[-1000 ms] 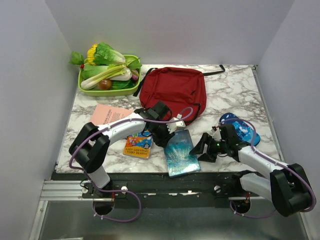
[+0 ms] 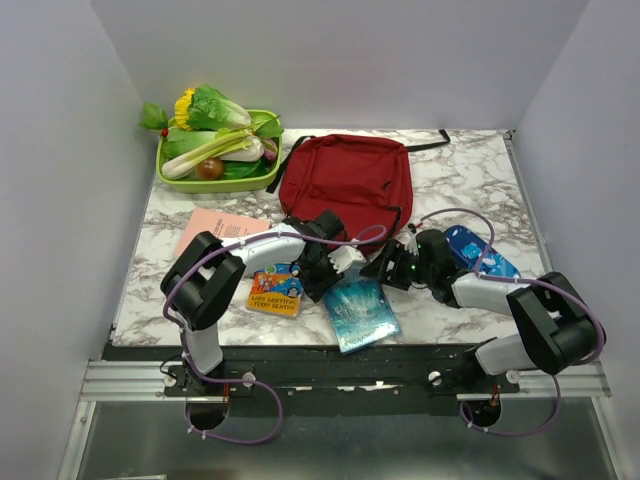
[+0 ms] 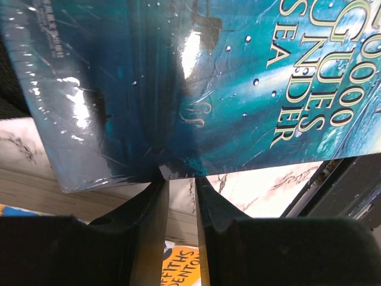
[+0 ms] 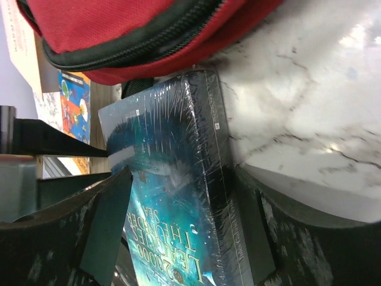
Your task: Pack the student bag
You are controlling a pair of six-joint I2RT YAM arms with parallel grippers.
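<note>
A teal book [image 2: 362, 315] lies flat near the table's front edge. My left gripper [image 2: 320, 290] is at its left side, slightly parted; in the left wrist view its fingertips [image 3: 161, 186] meet the book's edge, with marble and part of the yellow-and-blue book showing between them. My right gripper is open, its fingers [image 4: 107, 223] on either side of the book's far end; whether they touch it I cannot tell. Behind the book lies the red bag [image 2: 345, 180]. Left of it are the yellow-and-blue book [image 2: 274, 292] and a pink book [image 2: 218, 224].
A green basket of vegetables [image 2: 271, 172] stands at the back left. A blue case [image 2: 480, 252] lies at the right, beyond my right arm. Clear marble [image 2: 455, 170] shows at the back right. Both grippers are close together around the book.
My right gripper has moved left and back, from the book's right side to its far end. The left gripper has shifted slightly toward the front. The book has turned slightly.
</note>
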